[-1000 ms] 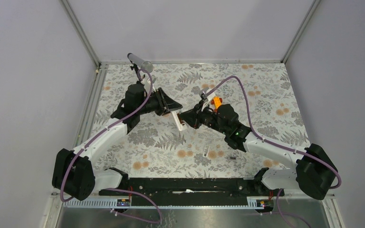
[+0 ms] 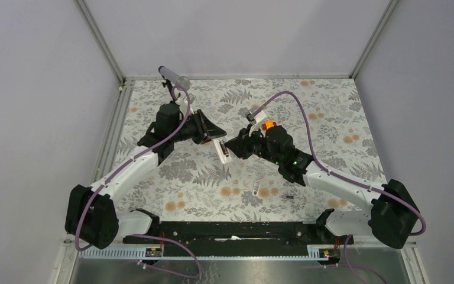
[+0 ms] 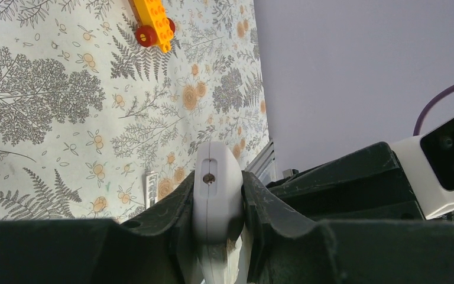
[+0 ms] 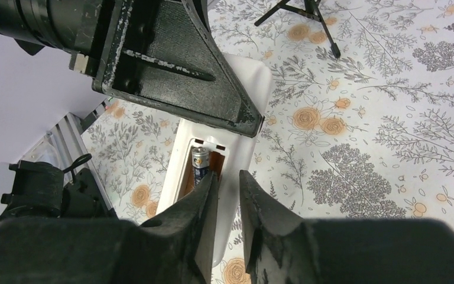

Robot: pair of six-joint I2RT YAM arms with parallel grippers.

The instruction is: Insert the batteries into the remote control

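Observation:
My left gripper [image 2: 213, 131] is shut on the white remote [image 2: 222, 155], holding it up off the table with its battery compartment open. In the right wrist view a battery [image 4: 201, 163] sits in that compartment. My right gripper is beside the compartment, fingertips close together with a narrow gap, partly covering the battery's lower part; I see nothing clearly held between them. A small white piece, likely the cover [image 2: 255, 188], lies on the table, with a dark battery-like piece [image 2: 289, 197] to its right.
An orange toy car [image 3: 153, 23] stands behind my right arm. The patterned table [image 2: 195, 183] is mostly clear around the held remote. A black stand is at the top of the right wrist view.
My right gripper has shifted slightly away from the remote's compartment in the top view. The left gripper and the remote stay in place.

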